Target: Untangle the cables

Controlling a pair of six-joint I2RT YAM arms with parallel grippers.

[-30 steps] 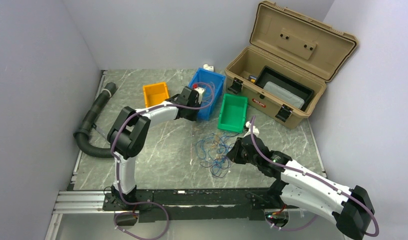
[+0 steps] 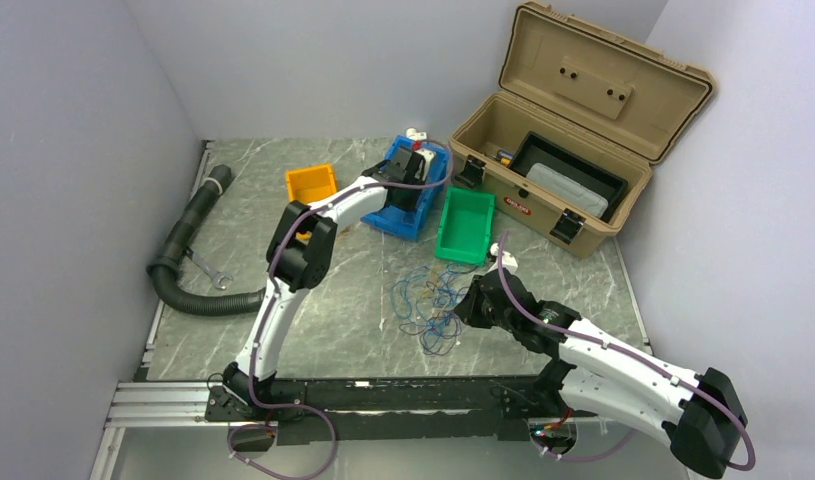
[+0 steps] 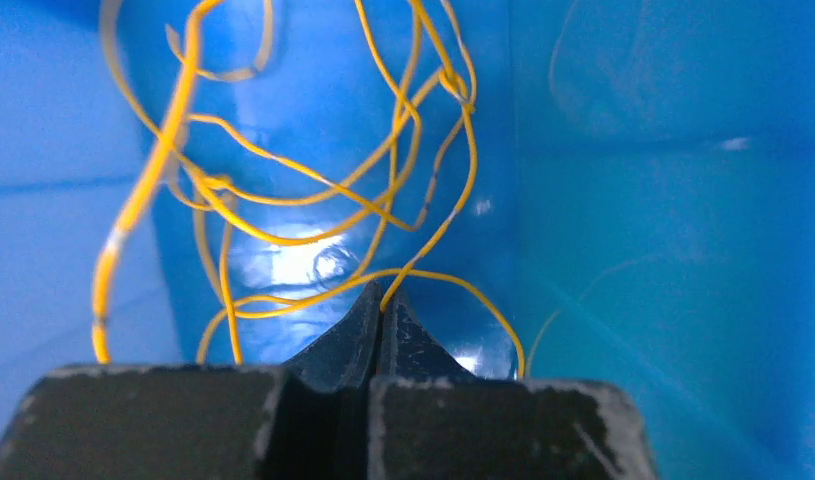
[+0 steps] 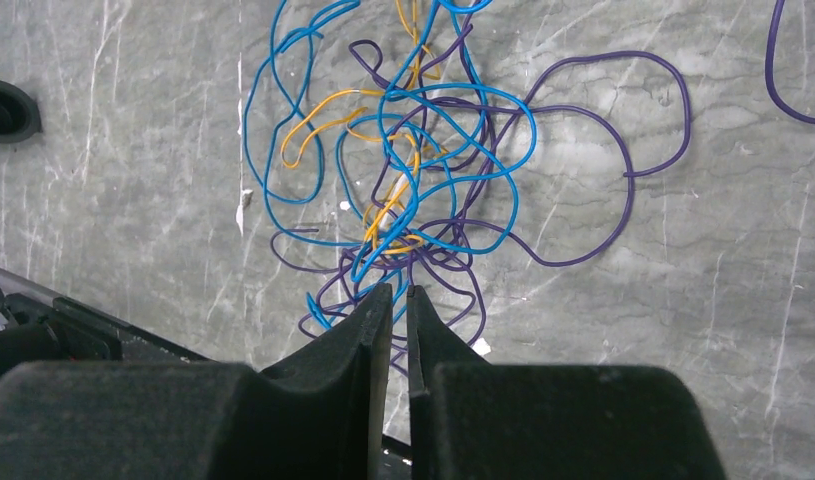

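Observation:
Yellow cable (image 3: pixel 308 239) lies in loose loops inside the blue bin (image 2: pixel 391 227). Down in that bin, my left gripper is shut, and one yellow strand runs straight into its fingertips. On the table, blue cable (image 4: pixel 526 145), purple cable (image 4: pixel 623 135) and some yellow cable (image 4: pixel 330 99) form one tangled heap. My right gripper points at the near part of this heap. Only a narrow gap shows between its fingers, with strands visible in and behind it; whether one is gripped is unclear.
An empty green bin (image 2: pixel 465 227) stands beside the blue one, and an orange bin (image 2: pixel 311 183) is behind the left arm. A tan toolbox (image 2: pixel 523 205) with its lid up fills the back right. Black hose (image 2: pixel 170 265) and a wrench (image 2: pixel 219 279) lie at left.
My left gripper moved right and further over the blue bin, while the elbow swung right. The right arm and the heap look unchanged.

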